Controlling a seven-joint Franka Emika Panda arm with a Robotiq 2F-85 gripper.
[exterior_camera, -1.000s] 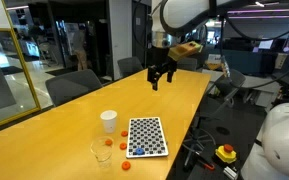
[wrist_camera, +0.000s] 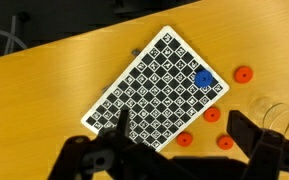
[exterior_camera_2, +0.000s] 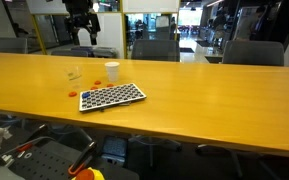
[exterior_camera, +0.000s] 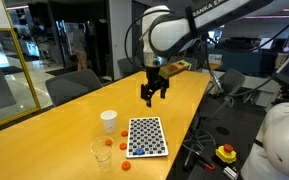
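Observation:
A black-and-white checkered board (wrist_camera: pixel 164 85) lies flat on the table, and a blue round piece (wrist_camera: pixel 204 78) rests on it near one corner. Several red round pieces are beside the board, among them one red piece (wrist_camera: pixel 244 74) near the blue one and another red piece (wrist_camera: pixel 185 139) by the board's edge. High above the board, my gripper (exterior_camera: pixel 156 95) points downward. In the wrist view its two fingers (wrist_camera: pixel 123 122) are wide apart, with the board and some of the round pieces visible far below between them.
A clear glass (exterior_camera: pixel 102 153) and a white cup (exterior_camera: pixel 109 120) stand on the table to one side of the board. Bare wooden table (exterior_camera_2: pixel 214 90) stretches away on the other side. Chairs line the table's far edge.
My gripper has come down and a little to the left in exterior view 1, closer to the board. The board, pieces, cup and glass have stayed where they were.

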